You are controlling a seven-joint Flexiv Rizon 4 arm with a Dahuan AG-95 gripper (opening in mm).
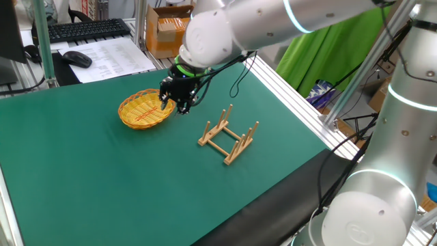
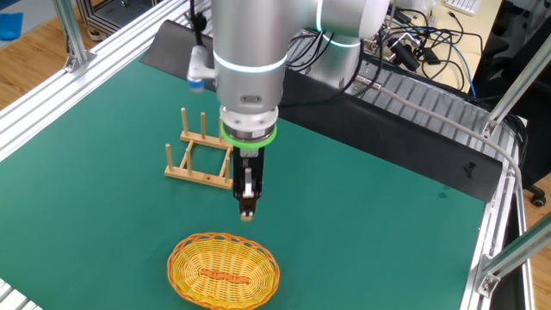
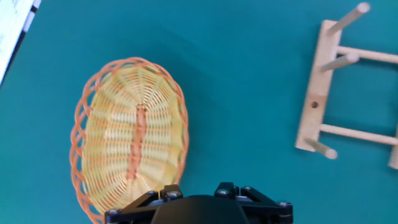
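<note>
A yellow oval wicker basket (image 1: pixel 145 109) with an orange braided rim sits on the green table, and it looks empty. In the wrist view the basket (image 3: pixel 112 137) fills the left side. A wooden rack (image 1: pixel 229 137) with upright pegs stands apart from it; part of the rack (image 3: pixel 317 93) is cut off at the wrist view's right edge. My gripper (image 1: pixel 173 107) hangs above the table by the basket's rack-side rim. Its two fingers are spread, and nothing shows between them. Seen edge-on in exterior view 2, the gripper (image 2: pixel 247 215) is between rack and basket.
Wide stretches of the green table (image 1: pixel 102 184) are bare. Beyond its far edge lie a paper sheet (image 1: pixel 113 60), a black mouse (image 1: pixel 77 59), a keyboard (image 1: pixel 82 29) and a cardboard box (image 1: pixel 167 31). A black strip (image 2: pixel 387 155) borders the robot's side.
</note>
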